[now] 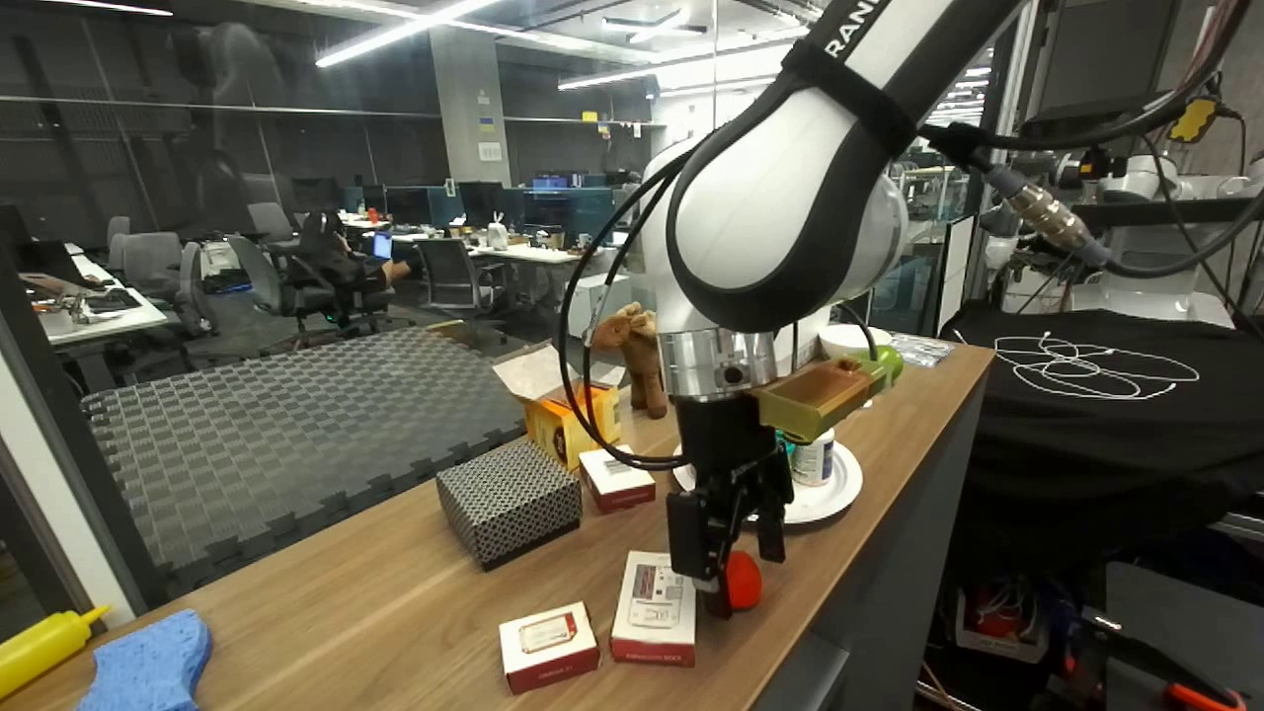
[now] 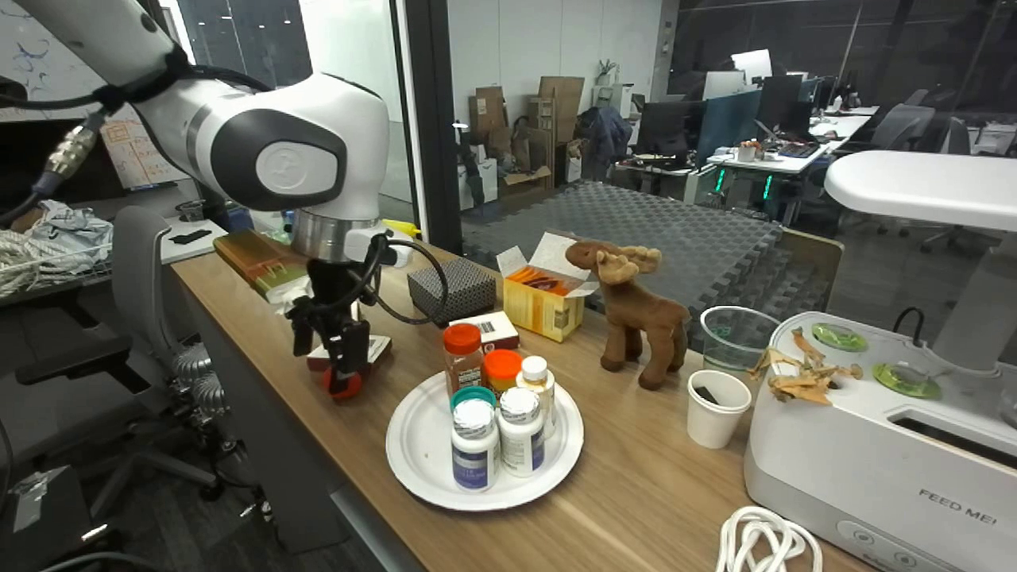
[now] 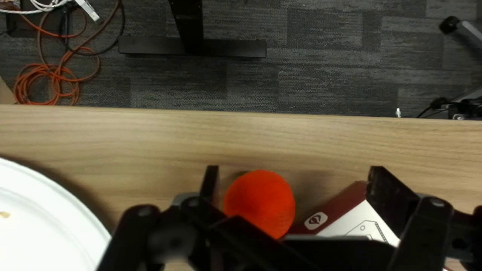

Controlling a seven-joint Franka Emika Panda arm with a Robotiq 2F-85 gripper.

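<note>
A bright red ball [image 3: 258, 198] rests on the wooden table near its edge, beside a white and red box [image 1: 659, 598]. My gripper [image 1: 731, 567] is down at the ball, its fingers open. In the wrist view the ball lies between the two fingers, close to the left finger [image 3: 209, 185], with a wide gap to the right one, which stands over the box's corner. Whether the left finger touches the ball I cannot tell. In exterior view 2 the gripper [image 2: 334, 367] partly hides the ball [image 2: 345, 383].
A white plate [image 2: 419, 448] with several bottles stands close by. Two smaller white and red boxes, a patterned dark box [image 1: 510, 498], a yellow carton [image 2: 543, 310] and a toy moose [image 2: 643, 314] are on the table. The table edge [image 3: 316, 116] runs near the ball.
</note>
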